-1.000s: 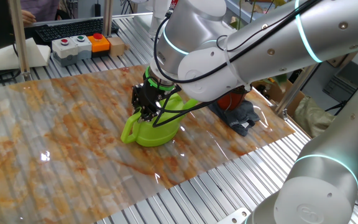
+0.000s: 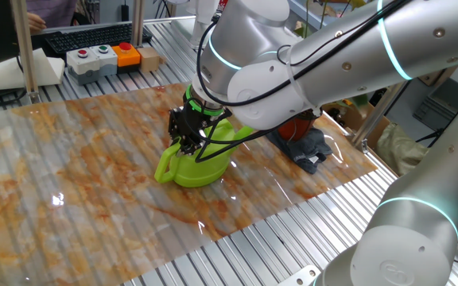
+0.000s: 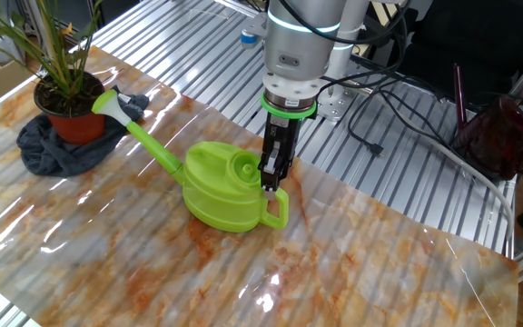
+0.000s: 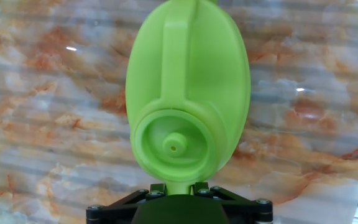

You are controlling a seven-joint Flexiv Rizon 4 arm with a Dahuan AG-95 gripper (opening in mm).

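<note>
A lime-green watering can (image 3: pixel 221 195) stands upright on the marbled sheet, its long spout (image 3: pixel 155 145) pointing toward the potted plant. My gripper points down at the can's rear handle (image 3: pixel 281 211). In the wrist view its fingertips (image 4: pixel 157 188) lie close against both sides of the handle's upper part, shut on it. The round filler opening (image 4: pixel 174 146) is just ahead of the fingers. From exterior view 1, the arm and cables cover much of the can's top.
A plant in a brown pot (image 3: pixel 78 113) rests on a dark grey cloth (image 3: pixel 48 154) near the spout's end. A dark red watering can (image 3: pixel 498 136) is off to the right. Button boxes (image 2: pixel 94 63) sit at the back. Much of the marbled sheet (image 2: pixel 62 183) is clear.
</note>
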